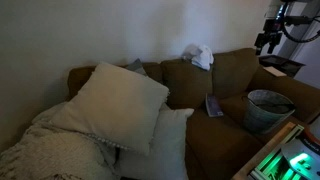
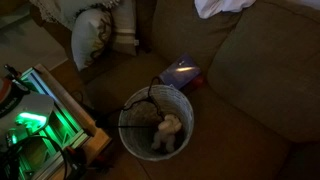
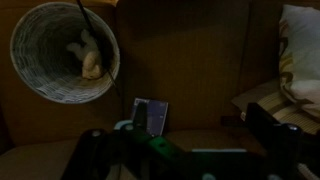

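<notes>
In the wrist view, a woven basket (image 3: 35, 65) sits at the upper left with a pale soft toy (image 3: 91, 66) inside. Exterior view 2 has the same basket (image 2: 129, 112) on the sofa, the toy (image 2: 168, 128) at its bottom. A thin purple book (image 3: 152, 114) lies on the seat near the backrest, apart from the basket (image 1: 262, 119). High at the right of exterior view 1 hangs my gripper (image 1: 265, 47), above the sofa. Its fingers stand wide open in the wrist view, nothing between the dark fingers.
Big pale pillows (image 1: 122, 105) fill the left of the sofa, and a white cloth (image 1: 201, 57) drapes over its back. Patterned cushions (image 2: 90, 35) lie at the other end in exterior view 2. Bare seat (image 2: 235, 125) stretches beside the basket.
</notes>
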